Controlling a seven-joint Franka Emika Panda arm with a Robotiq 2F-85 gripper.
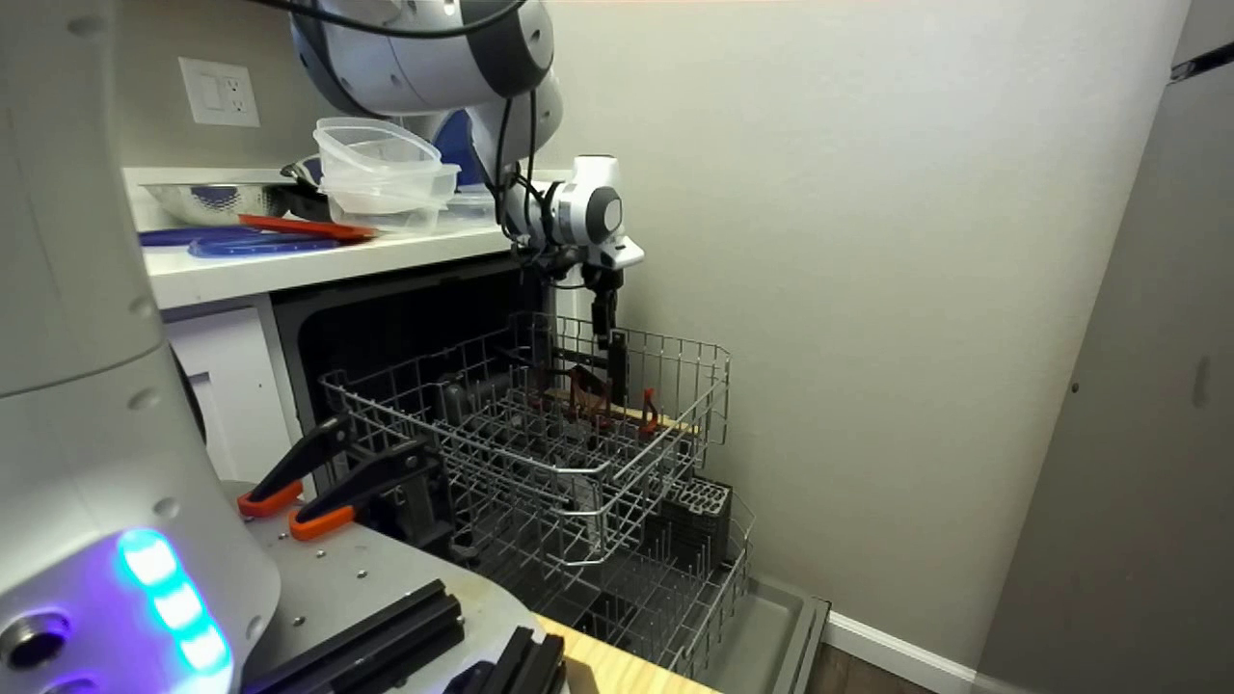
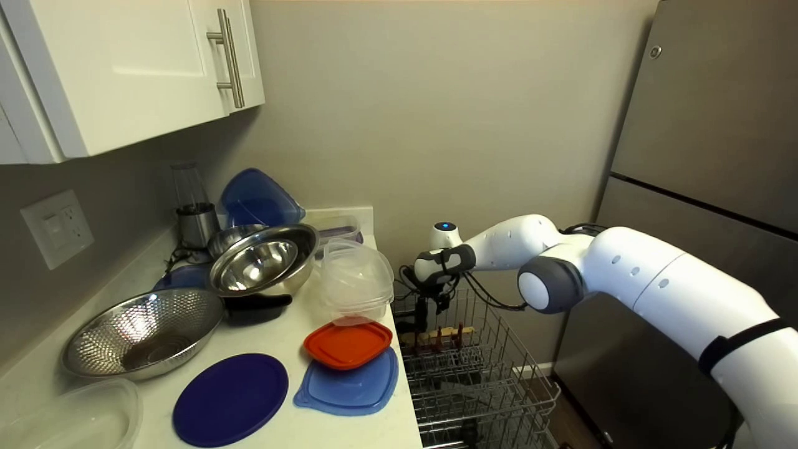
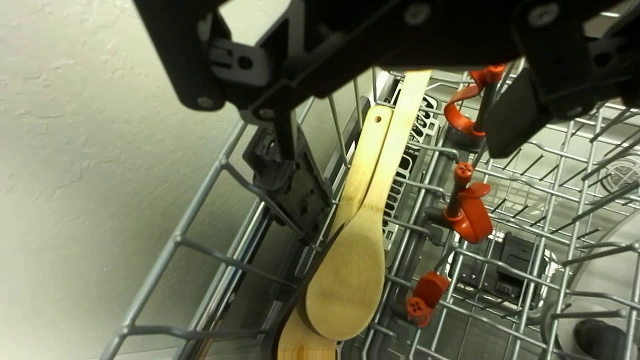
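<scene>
My gripper stands open in the wrist view, with a dark finger [image 3: 513, 117] at the right and the other at the left. Nothing is held between them. Below lies a wooden spoon [image 3: 348, 282], its bowl toward the bottom of that view and its handle running up between the fingers. Beside and partly under it is a second wooden utensil [image 3: 364, 159]. Both rest along the side of the upper dishwasher rack [image 1: 555, 468]. From outside, the gripper [image 1: 603, 330] appears over the rack's far part, near the wall.
Red clips [image 3: 471, 219] stand up along the rack beside the spoon. A dark bracket [image 3: 294, 180] and the rack's wire wall are close on the left finger's side. The counter [image 2: 314, 419] holds plastic containers [image 2: 351, 280], lids, and a metal colander [image 2: 142, 333].
</scene>
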